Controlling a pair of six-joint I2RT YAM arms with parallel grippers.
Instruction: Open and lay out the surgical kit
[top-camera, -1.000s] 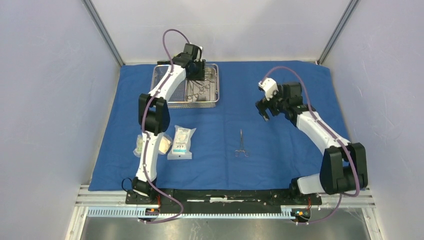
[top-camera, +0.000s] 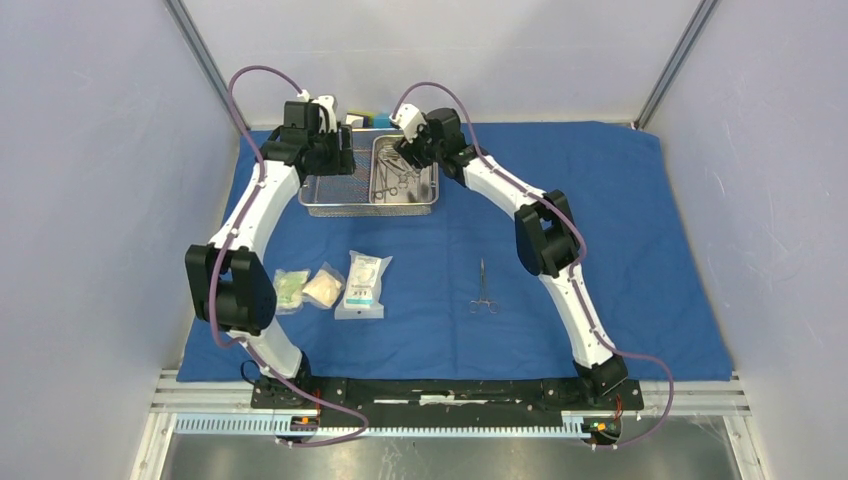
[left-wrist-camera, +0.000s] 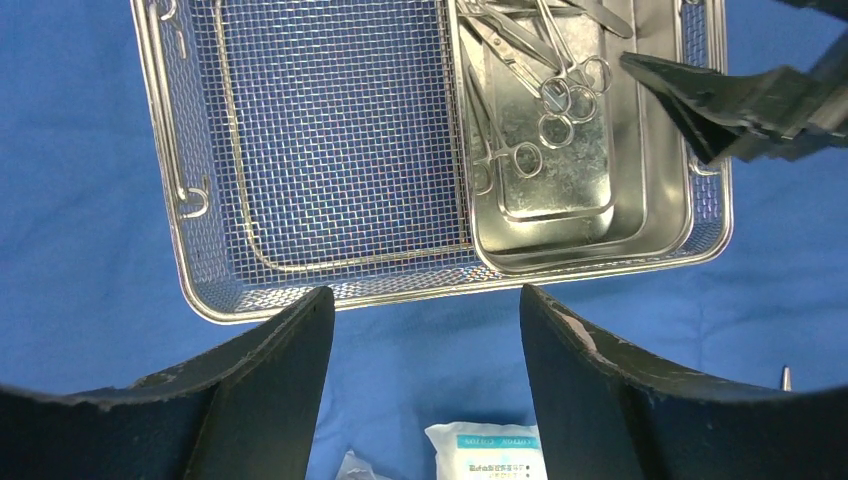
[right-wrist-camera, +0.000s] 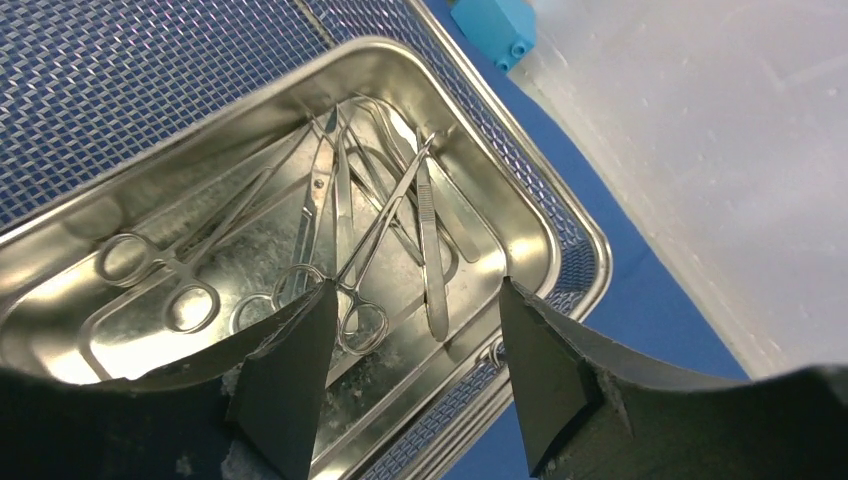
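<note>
A mesh basket (left-wrist-camera: 345, 297) holds a steel tray (left-wrist-camera: 570, 260) in its right half. Inside the tray lie several instruments: ring-handled scissors or clamps (right-wrist-camera: 180, 268), a scalpel handle (right-wrist-camera: 430, 240) and others crossing one another at the far end. My right gripper hangs over the tray, its fingers apart and nothing held; instruments show below the gap. My left gripper stands open and empty above the basket's near rim. On the blue cloth, a single clamp (top-camera: 483, 293) lies alone at centre right.
Three packets lie front left: a green one (top-camera: 290, 288), a cream one (top-camera: 323, 286) and a larger white one (top-camera: 363, 283). A blue block (right-wrist-camera: 497, 28) sits behind the basket. The cloth's right side (top-camera: 640, 240) is clear.
My right arm has swung left from the cloth's right side to above the tray. My left arm has moved left, away from the tray. The basket and packets have not moved.
</note>
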